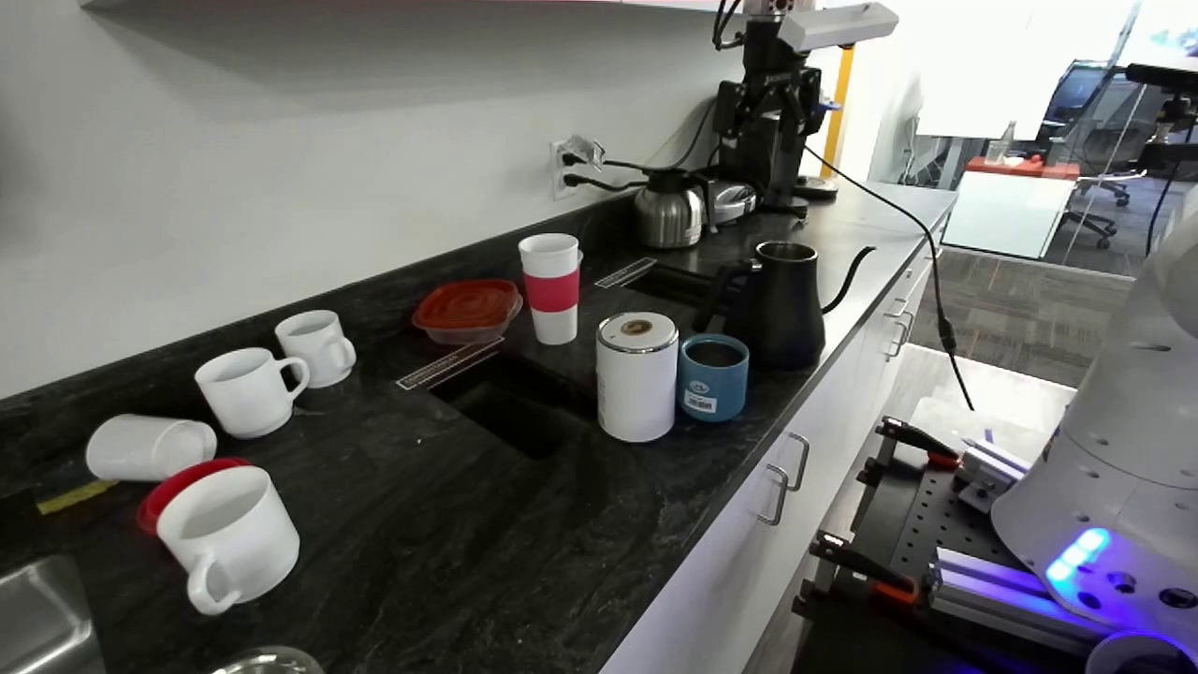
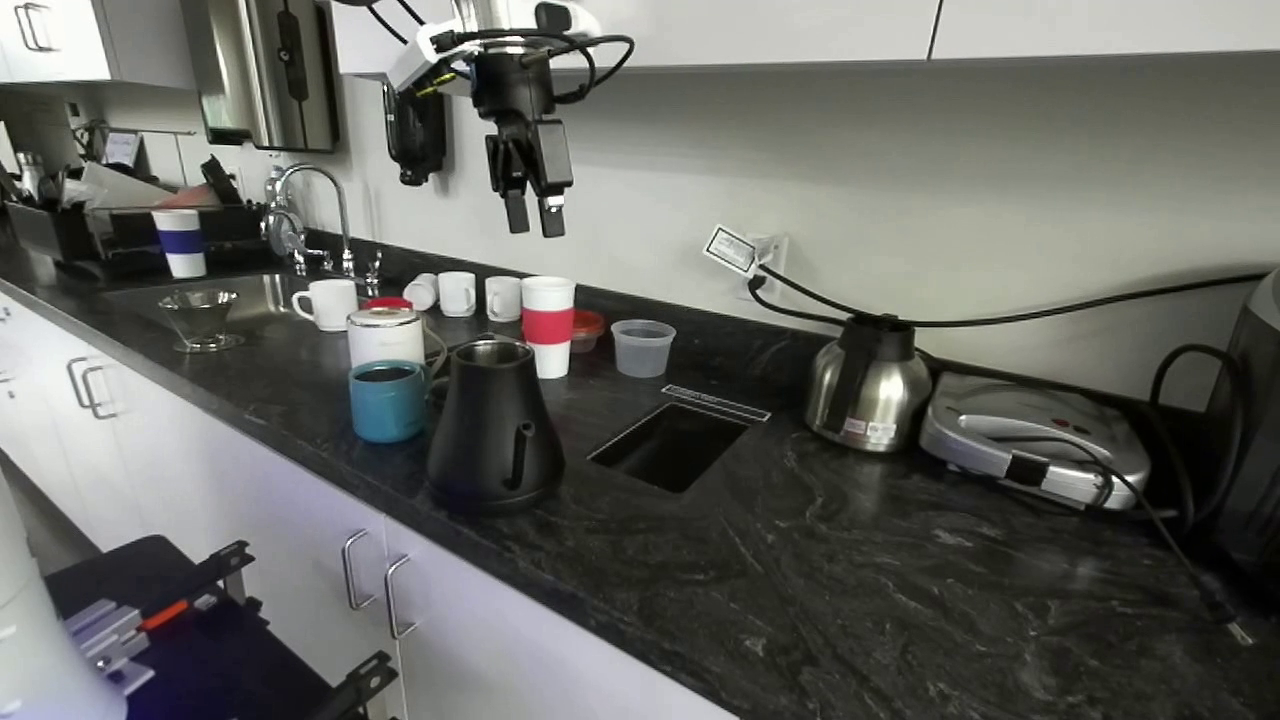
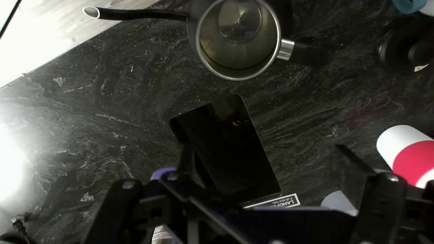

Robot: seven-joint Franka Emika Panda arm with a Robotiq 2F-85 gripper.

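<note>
High over the counter, my gripper (image 2: 535,222) points downward, well above everything on it. Its two fingers stand wide apart in the wrist view, where the gripper is open and only the counter shows beyond the gap. A black gooseneck kettle (image 2: 494,432) stands lidless near the counter's front edge. From above, the kettle (image 3: 238,40) shows its open interior, spout to the left and handle to the right. The white tumbler with a red band (image 2: 548,326) is upright behind it. Beside the kettle are a blue mug (image 1: 713,378) and a white canister (image 1: 636,378).
Several white mugs (image 1: 249,391) cluster at the sink end, one on its side. A rectangular opening (image 2: 669,446) is cut in the counter. A steel carafe (image 2: 870,384) and a silver appliance (image 2: 1032,438) with cables sit along the wall. The counter's right front (image 2: 864,576) is bare.
</note>
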